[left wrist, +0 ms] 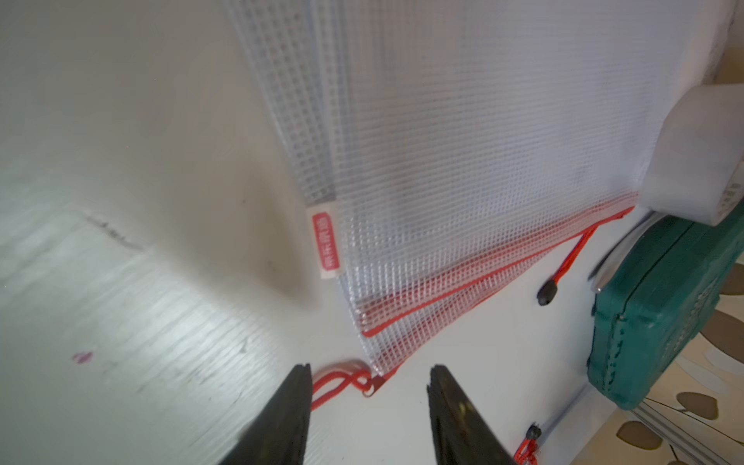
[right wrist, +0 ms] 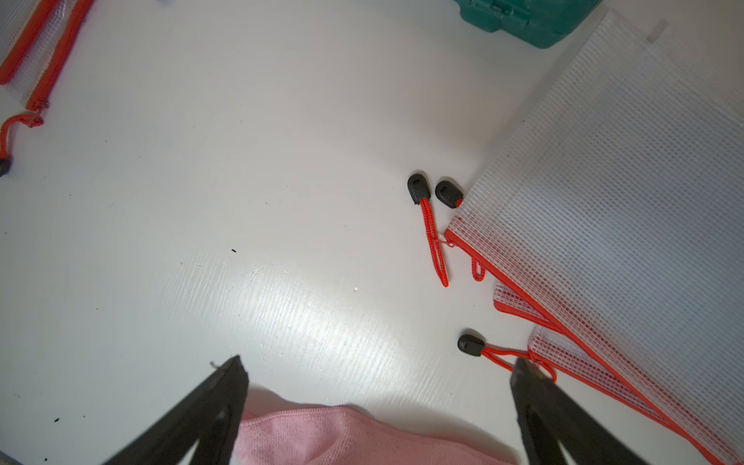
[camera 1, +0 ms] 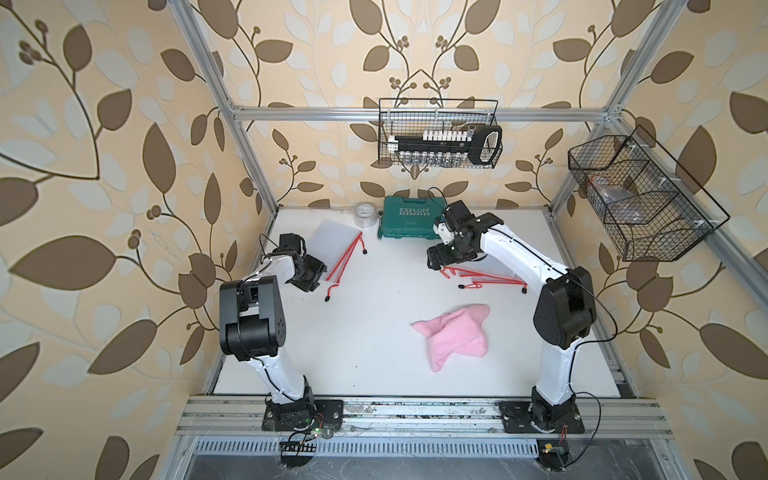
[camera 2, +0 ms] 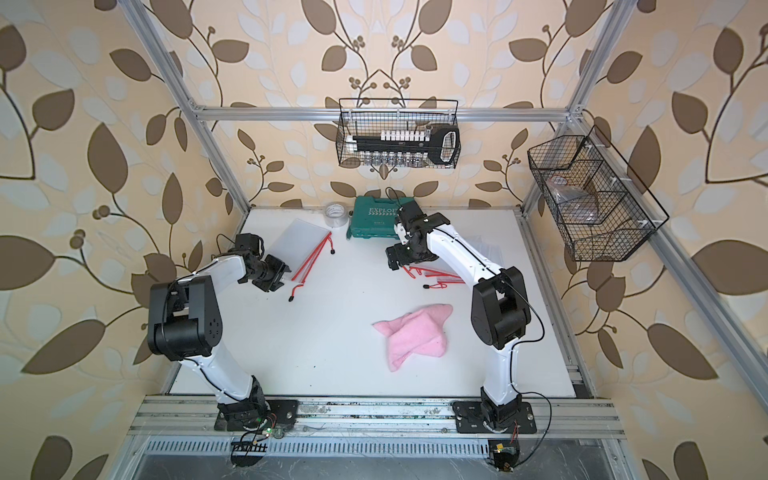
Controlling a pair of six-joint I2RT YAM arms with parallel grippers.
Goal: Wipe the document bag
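Observation:
Translucent mesh document bags (camera 1: 329,238) with red zip edges lie stacked at the back left of the table. Over their left front part hovers my left gripper, open, its fingers apart with only bag edge and table seen beyond them. A second stack of mesh bags (right wrist: 620,201) lies at the right, partly covered by my right arm in the top views. My right gripper stands open and empty above the table, left of that stack. The crumpled pink cloth (camera 1: 456,334) rests on the front right of the table, untouched by either gripper.
A green case (camera 1: 411,217) and a roll of tape (camera 1: 365,214) stand along the back edge. Wire baskets hang on the back (camera 1: 438,134) and right (camera 1: 648,196) sides above the table. Bare table (camera 1: 368,320) spreads across the middle and front.

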